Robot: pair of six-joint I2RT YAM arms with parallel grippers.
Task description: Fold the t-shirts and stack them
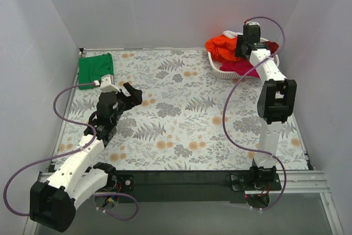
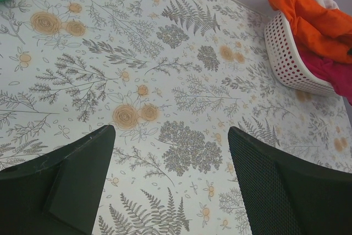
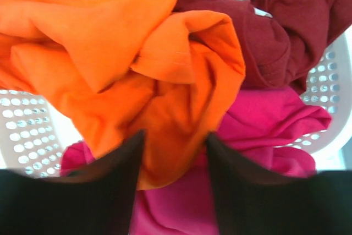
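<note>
A white basket (image 1: 220, 71) at the back right holds an orange shirt (image 1: 219, 48), a magenta shirt (image 3: 264, 114) and a dark red shirt (image 3: 297, 15). My right gripper (image 1: 242, 48) is down inside the basket; its blurred fingers lie over the orange shirt's hanging fold and the magenta cloth, part open, with no clear sign of cloth held. My left gripper (image 1: 133, 94) hangs over the table at left, open and empty. A green folded shirt (image 1: 93, 69) lies flat at the back left corner.
The patterned table (image 1: 181, 119) is clear across its middle and front. Walls stand close behind the basket and on both sides of the table. Purple cables run along both arms.
</note>
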